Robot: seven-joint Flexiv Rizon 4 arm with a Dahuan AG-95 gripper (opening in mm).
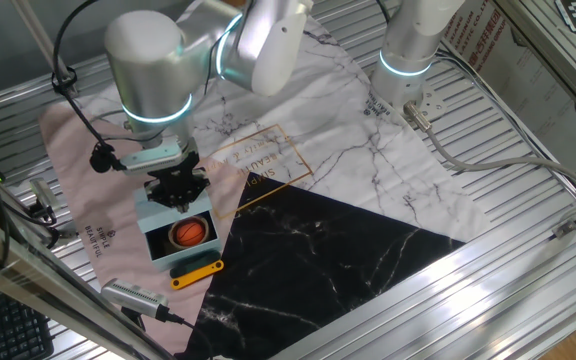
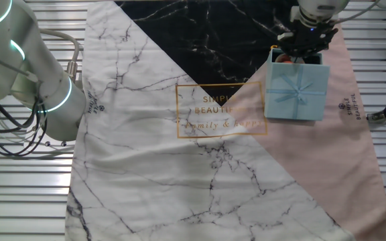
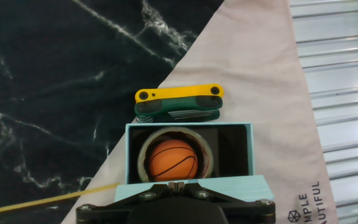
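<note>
A light blue box [image 3: 252, 149] stands on the pink part of the cloth, partly uncovered. Inside it, a small orange basketball [image 3: 173, 160] sits within a ring-shaped roll [image 3: 144, 157]; the box's dark interior shows to the right of them. The light blue lid [image 2: 297, 94], with a ribbon bow, covers the other part of the box. At the lid's edge beside the opening is my gripper, its fingertips together. I cannot tell whether they touch the lid, and nothing shows between them. From the side, the gripper [image 1: 181, 206] appears low over the box.
A yellow and green folding tool [image 3: 179, 101] lies just beyond the box's open end. A grey device with a cable [image 1: 136, 299] is near the cloth's edge. The black marble part [image 1: 318, 265] and the white part [image 2: 153, 167] of the cloth are clear.
</note>
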